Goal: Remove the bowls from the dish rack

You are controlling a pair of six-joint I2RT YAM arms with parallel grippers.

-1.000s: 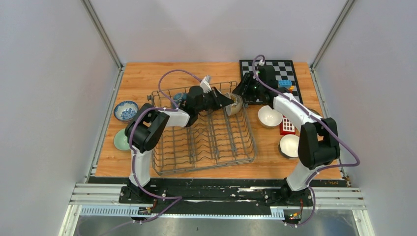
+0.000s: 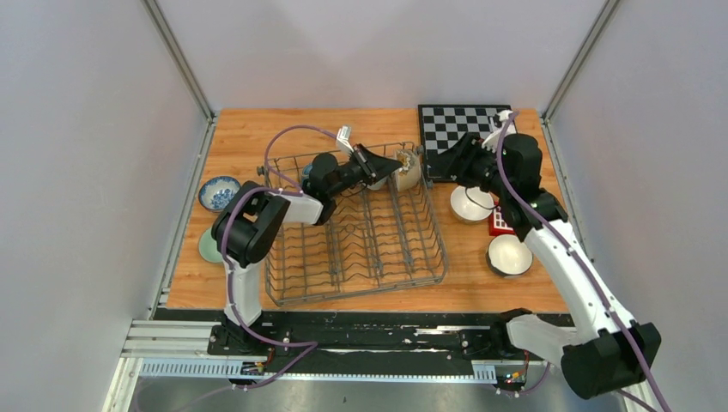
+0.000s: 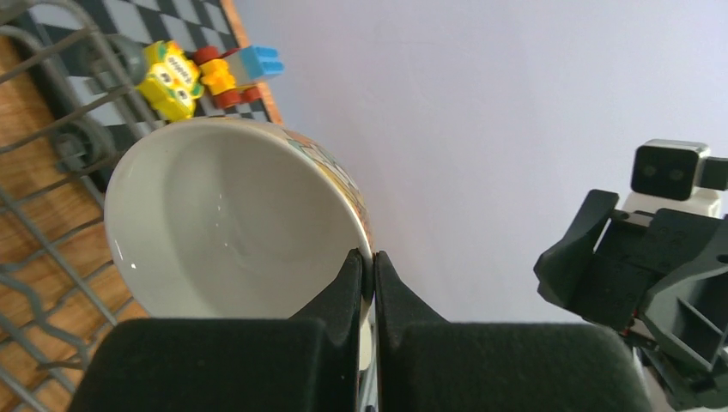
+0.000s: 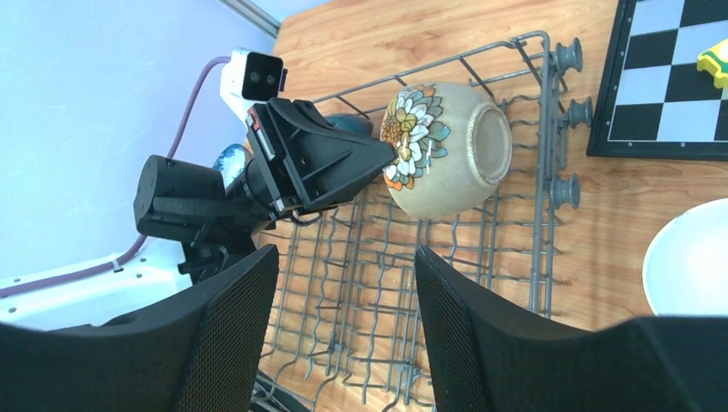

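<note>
A cream bowl (image 4: 468,150) with a flower pattern is held on its side above the rack's far right corner. My left gripper is shut on its thin rim; the left wrist view shows the bowl's pale inside (image 3: 232,219). The wire dish rack (image 2: 343,296) fills the middle of the table. Partly hidden behind the left arm, a blue bowl (image 2: 306,171) sits at the rack's far left. My right gripper (image 2: 436,167) hangs to the right of the rack near the chessboard, its fingers apart and nothing between them.
Two white bowls (image 2: 472,204) (image 2: 510,255) stand right of the rack, with a red box (image 2: 500,223) between them. Left of the rack are a blue-patterned bowl (image 2: 219,193) and a green bowl (image 2: 209,246). A chessboard (image 2: 446,129) with toy bricks (image 3: 176,81) lies far right.
The right arm has drawn away to the right, from beside the flowered bowl to over the chessboard's near edge. The left gripper has shifted slightly left, with the bowl's rim tilting along.
</note>
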